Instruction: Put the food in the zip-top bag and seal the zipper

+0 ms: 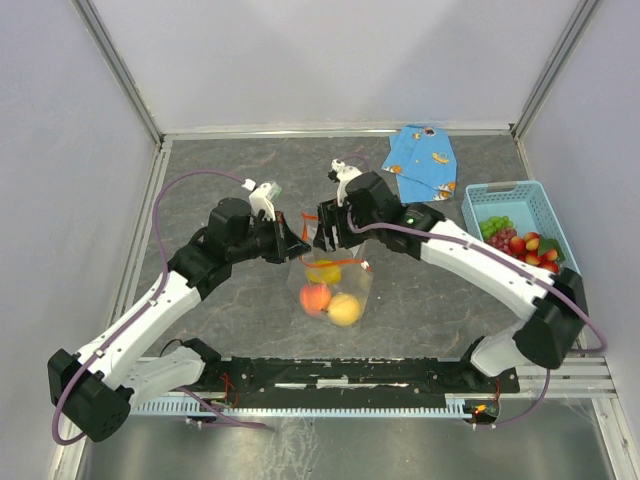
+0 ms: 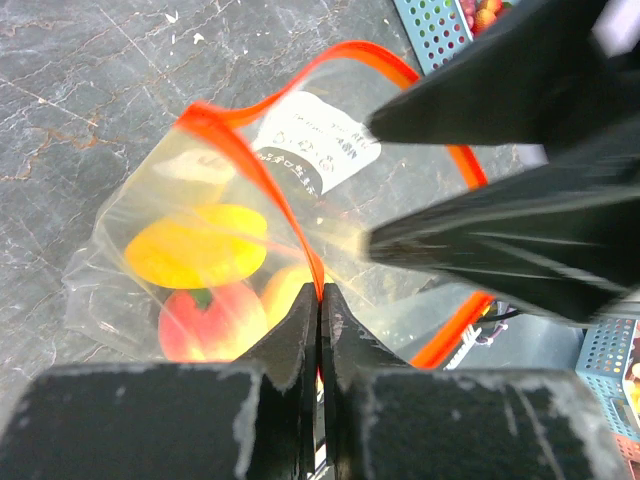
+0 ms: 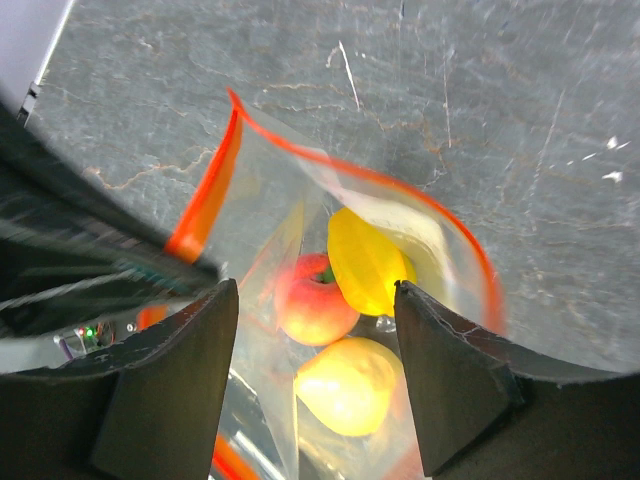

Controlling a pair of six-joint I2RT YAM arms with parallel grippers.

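A clear zip bag with orange zipper (image 2: 235, 145) holds a yellow mango (image 2: 200, 245), a red-orange peach (image 3: 310, 300) and a yellow pear (image 3: 345, 385). My left gripper is shut on the orange zipper edge at the bag's mouth. My right gripper stands open over the bag's opening, its dark fingers framing the fruit in its own view. In the top view both grippers (image 1: 330, 225) are close together above the bag, which rests on the grey table.
A blue basket (image 1: 480, 200) of grapes and red and orange fruit sits at the right. A blue printed cloth (image 1: 420, 175) lies at the back right. The table's left side is clear.
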